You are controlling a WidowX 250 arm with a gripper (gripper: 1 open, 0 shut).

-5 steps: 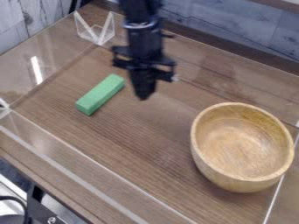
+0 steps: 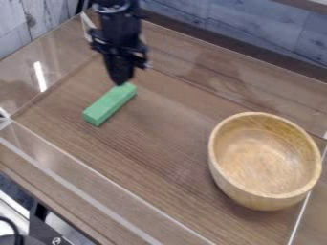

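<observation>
The robot's gripper (image 2: 124, 48) hangs from a black arm at the top, left of centre, just above and behind a green block (image 2: 110, 104) that lies on the wooden table. They appear apart. The gripper tip is blurred, so whether it is open or shut is unclear.
A large wooden bowl (image 2: 265, 160) sits at the right of the table (image 2: 153, 191). The middle and front of the table are clear. The table's left edge shows, with dark cables beyond it.
The arm and gripper have moved left from the top centre to above and behind the green block. The block and bowl have not moved.
</observation>
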